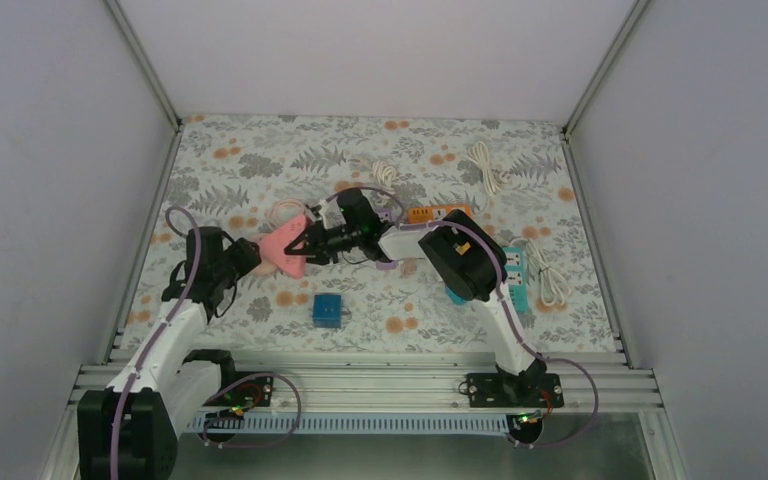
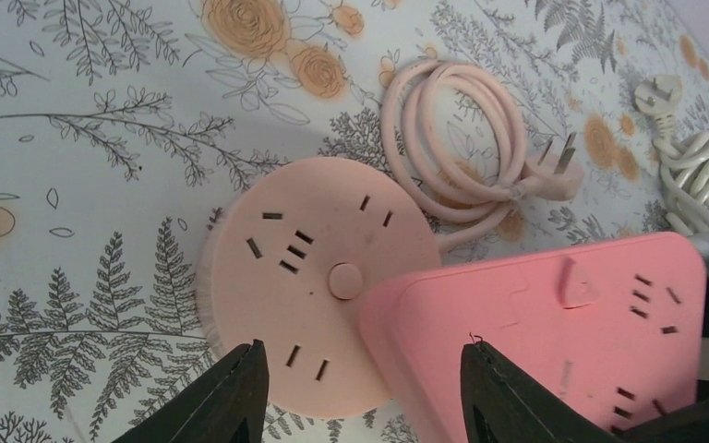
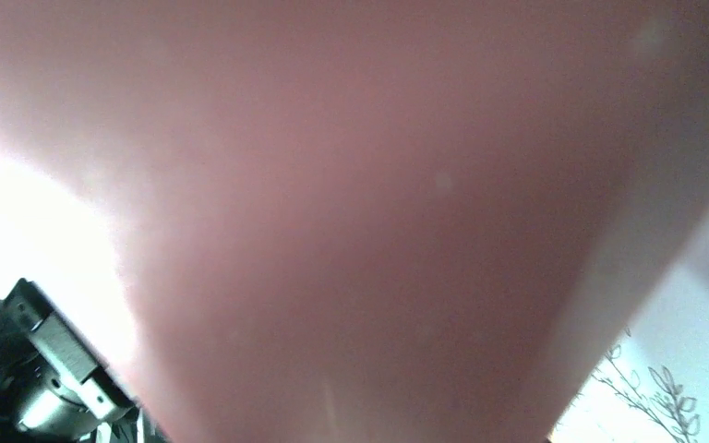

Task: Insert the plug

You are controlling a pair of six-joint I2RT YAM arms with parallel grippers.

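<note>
My right gripper (image 1: 310,240) is shut on a pink triangular socket (image 1: 285,249), which fills the right wrist view as a blur. In the left wrist view the socket (image 2: 517,332) partly covers a round pale pink socket (image 2: 295,258) on the table. A coiled pink cable ends in a plug (image 2: 554,171) lying behind them, prongs upward. My left gripper is open over the round socket's near edge, just left of the held socket, with nothing visibly gripped.
A white cable (image 2: 692,175) lies behind. A blue block (image 1: 327,310) sits at front centre; an orange strip (image 1: 438,213), teal items (image 1: 515,277) and more white cables (image 1: 487,165) are on the right. The back left is clear.
</note>
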